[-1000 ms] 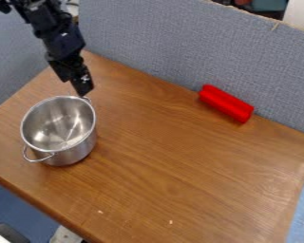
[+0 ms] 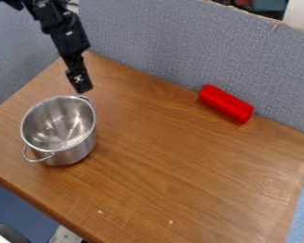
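Note:
A steel pot (image 2: 58, 132) with two wire handles stands at the left of the wooden table. The black arm reaches down from the top left, its gripper (image 2: 81, 85) just behind and above the pot's rear handle. Its fingers are small and dark here, so their opening is hard to make out. A long red block (image 2: 227, 102) lies at the back right of the table.
A grey padded wall (image 2: 193, 47) runs along the back. A light blue strip (image 2: 299, 214) is at the right edge. The middle and front of the table are clear.
Over the last second the arm has shifted slightly, its upper part moving right. The pot and red block have stayed put.

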